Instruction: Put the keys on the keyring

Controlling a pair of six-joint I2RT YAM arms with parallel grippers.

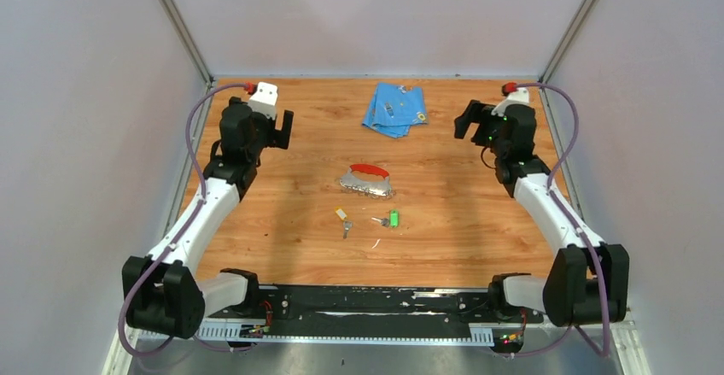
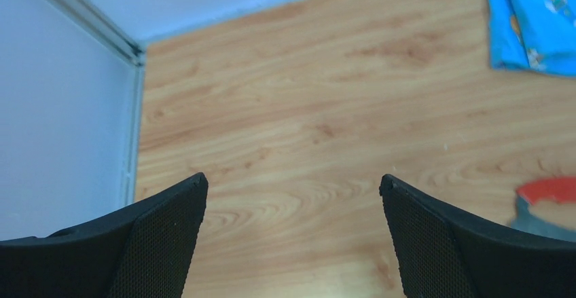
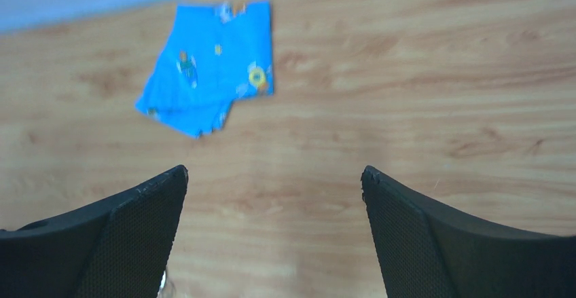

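In the top view, a keyring piece (image 1: 365,187) with a red handle, a grey plate and small metal loops along its near edge lies mid-table. Nearer the front are two separate keys: a silver key (image 1: 346,228) by a yellow tag (image 1: 341,214), and another key (image 1: 382,221) beside a green tag (image 1: 394,219). My left gripper is open over bare wood at the left side, the red handle (image 2: 549,189) far off to its right. At the right side my right gripper also stands open and empty, well away from the keys.
A folded blue cloth (image 1: 394,110) lies at the back centre. A thin white scrap (image 1: 376,243) rests in front of the keys. White walls (image 1: 393,20) close in the back and both sides. Bare wood surrounds the items.
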